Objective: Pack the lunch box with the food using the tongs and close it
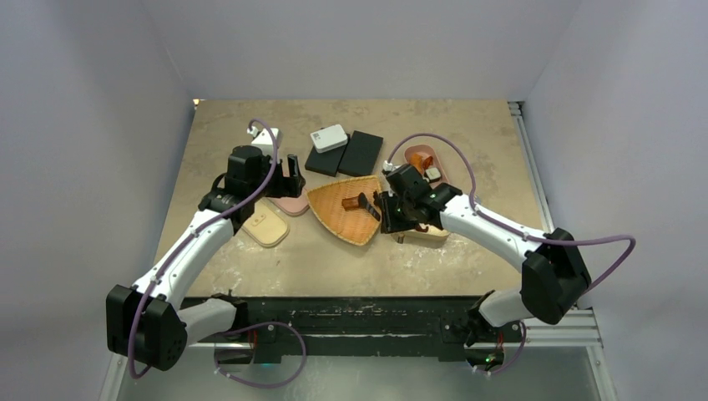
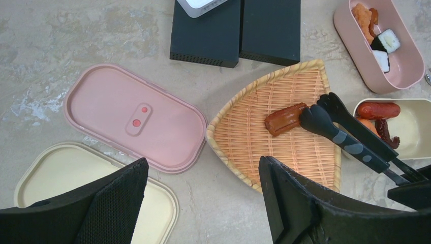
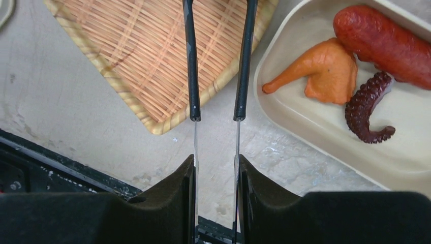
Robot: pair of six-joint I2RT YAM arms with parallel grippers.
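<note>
My right gripper is closed partway around the arms of black tongs (image 3: 192,66), which stand spread apart. In the left wrist view the tong heads (image 2: 316,118) are over the woven basket (image 2: 244,145), by the right end of a brown food piece (image 2: 282,121); contact cannot be told. Right of the basket, the cream lunch box (image 2: 419,124) holds a red sausage (image 3: 383,46), an orange piece (image 3: 333,71) and an octopus tentacle (image 3: 363,109). My left gripper stays open and empty, above the table at left.
A pink box (image 2: 410,73) with rice rolls and fried pieces sits back right. Pink (image 2: 101,112) and cream (image 2: 147,211) lids lie at left. Two black boxes (image 2: 269,30) stand behind the basket, with a white box (image 1: 329,138) on top. The front table is clear.
</note>
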